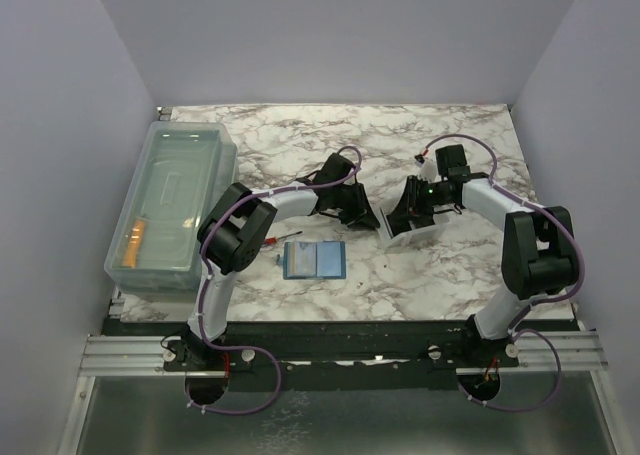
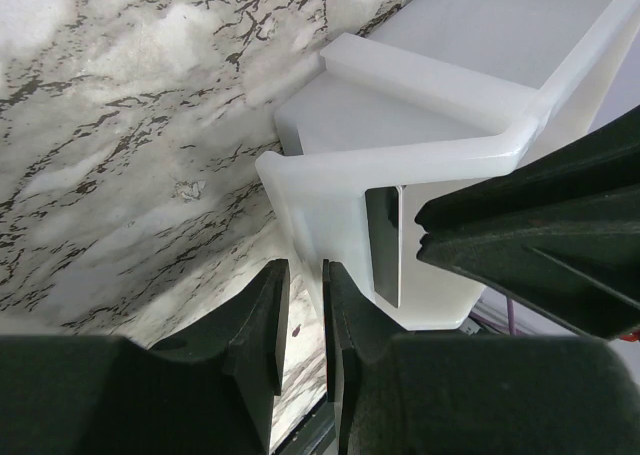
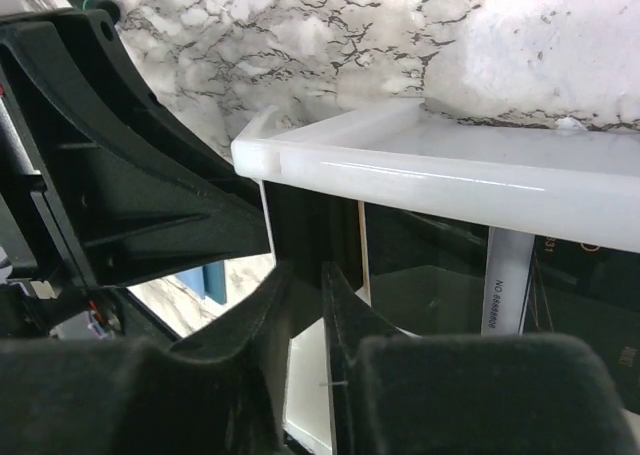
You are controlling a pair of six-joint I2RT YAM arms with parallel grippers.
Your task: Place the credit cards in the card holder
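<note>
The white card holder [image 1: 405, 233] stands at the middle right of the table, with dark cards in it, seen from above in the right wrist view. My left gripper is at the holder's left end, shut on its white wall. My right gripper reaches over the holder at a dark card [image 3: 310, 215] in its leftmost part; whether its fingers are on the card is hard to tell. More dark cards and a silver one [image 3: 505, 280] stand beside it.
A large clear bin [image 1: 170, 207] fills the left side. A blue pad [image 1: 330, 260] and a small red-handled tool [image 1: 270, 240] lie left of centre. The front and back of the table are mostly clear.
</note>
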